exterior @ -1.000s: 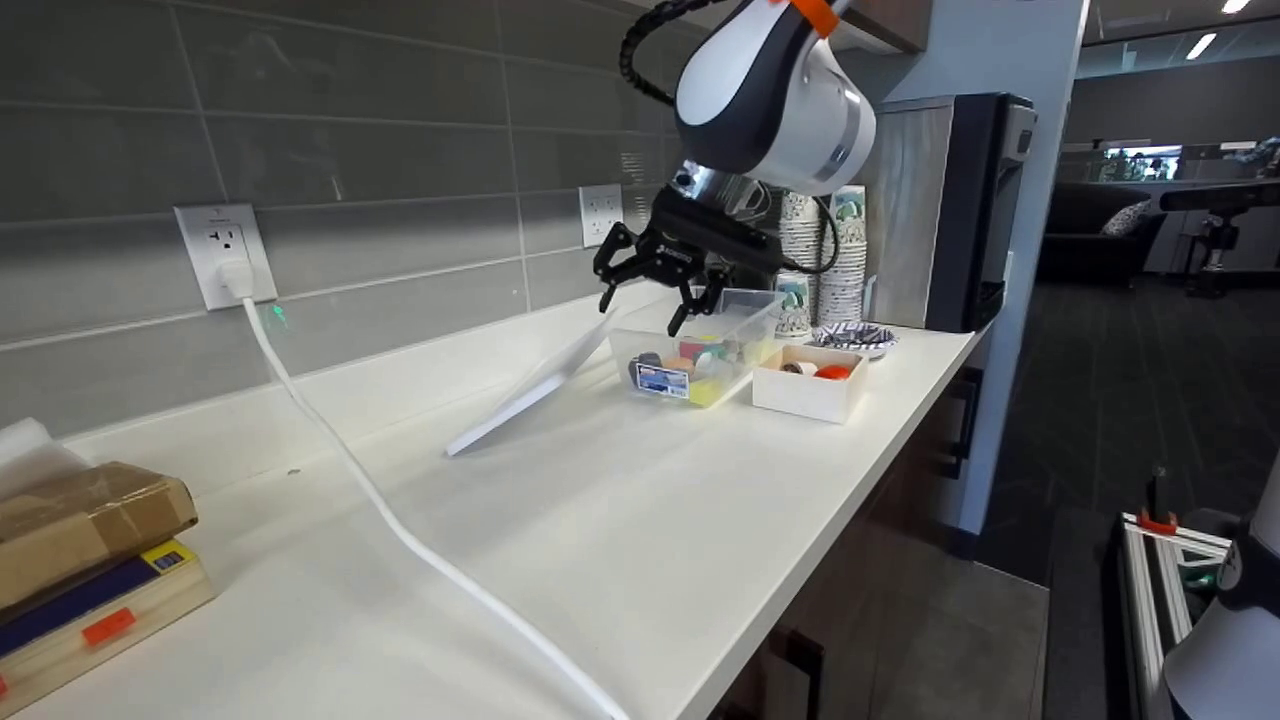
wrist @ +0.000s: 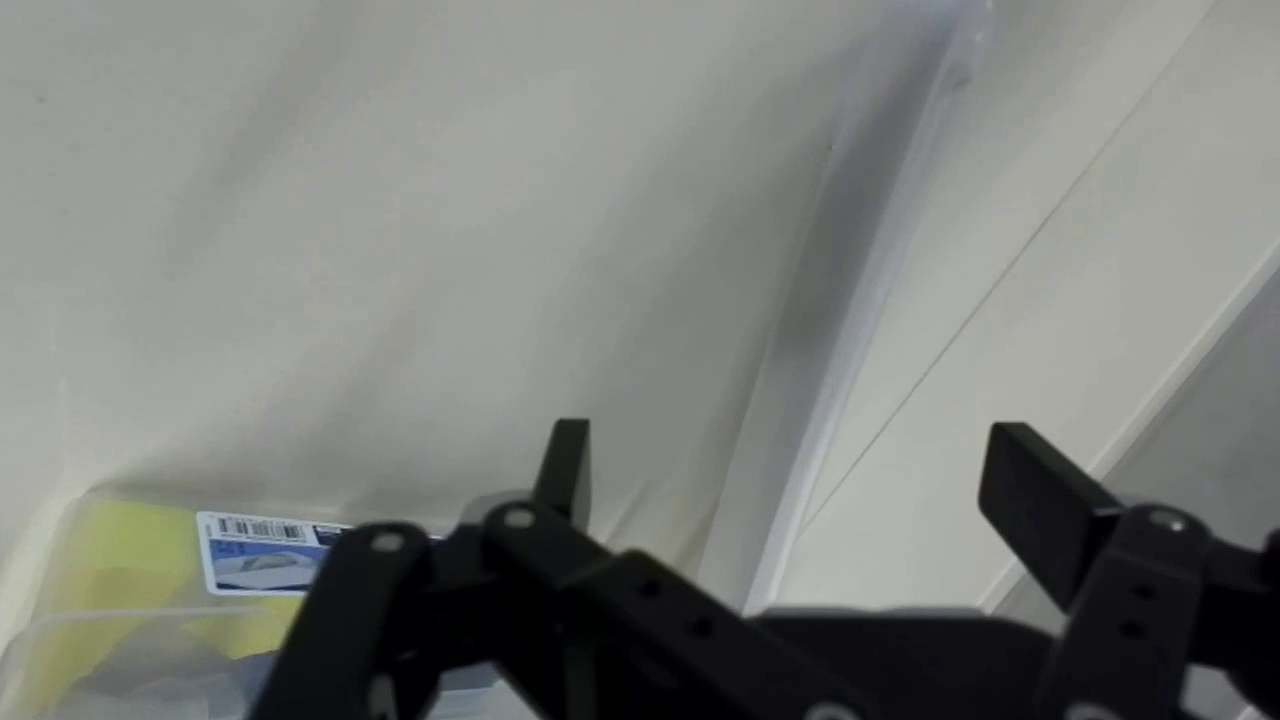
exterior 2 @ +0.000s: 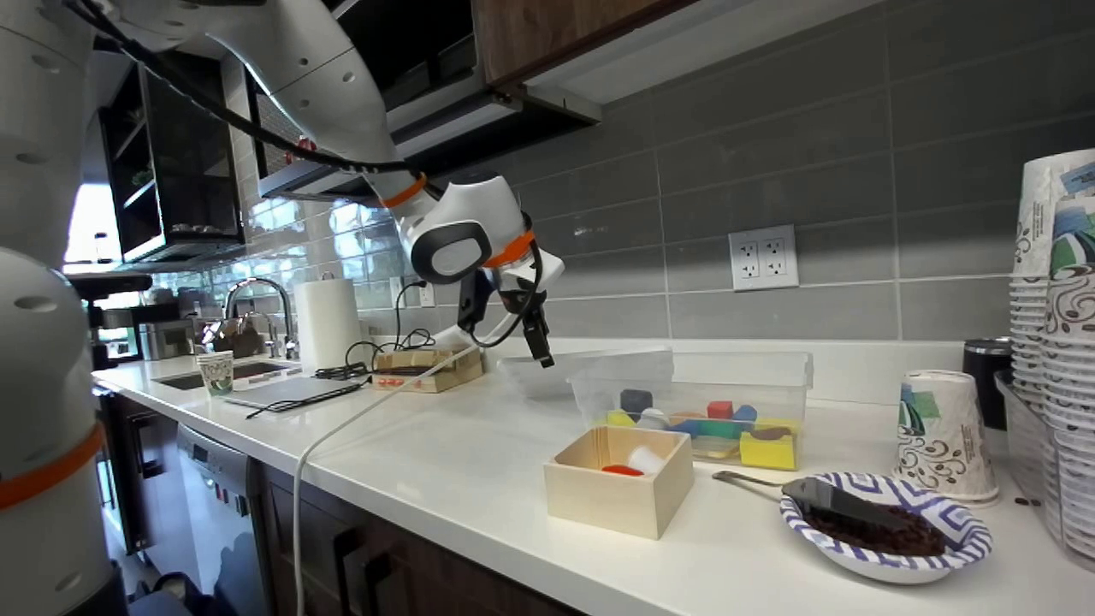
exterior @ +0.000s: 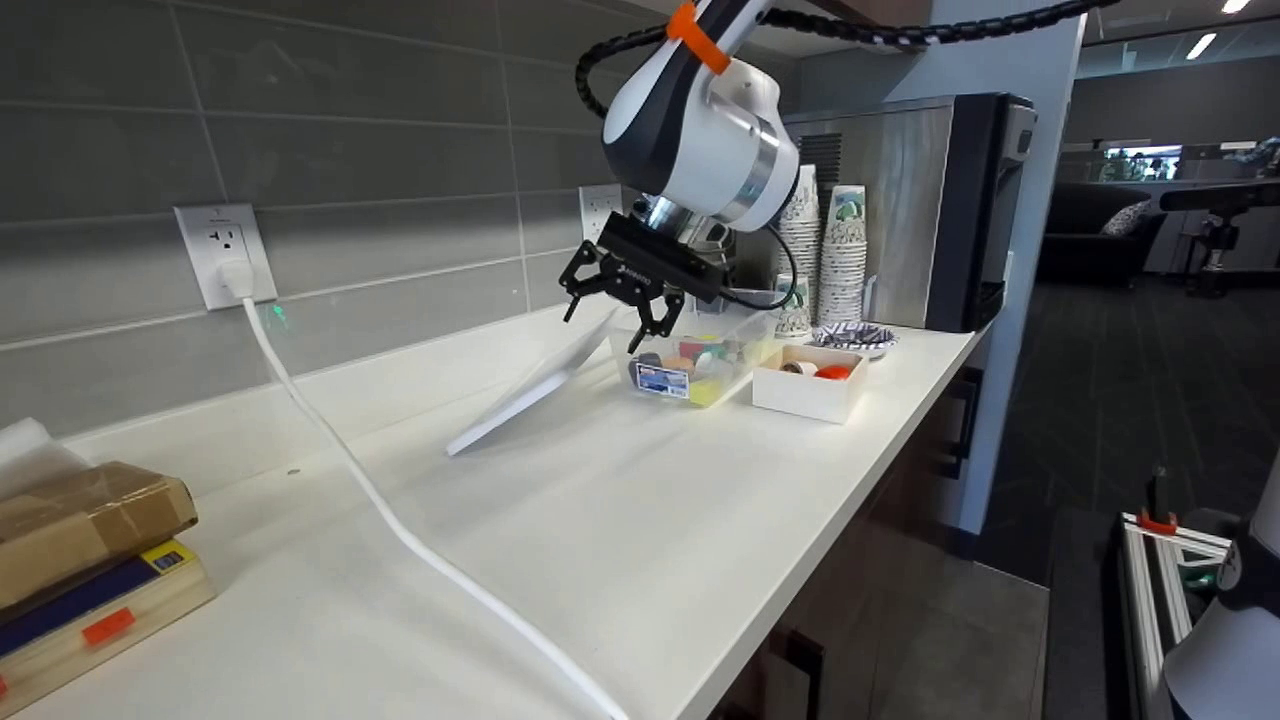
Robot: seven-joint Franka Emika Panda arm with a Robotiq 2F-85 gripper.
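My gripper hangs open above the counter, tilted, with no object held between its fingers. A pale, translucent lid leans at a slant near the wall, below and to the left of the gripper in exterior view 1. In the wrist view the lid's raised edge lies beyond the fingertips, in line with the gap between them; whether anything touches it cannot be told. Beside the lid stands a clear plastic bin holding several coloured blocks. Its labelled end appears at the lower left of the wrist view.
An open light wooden box with a red and a white item sits in front of the bin. A patterned bowl and stacked paper cups stand farther along. A white cable crosses the counter; its middle is clear.
My gripper has moved left and slightly lower in exterior view 1, away from above the bin and toward the lid. It remains open. The lid and containers look essentially unchanged.
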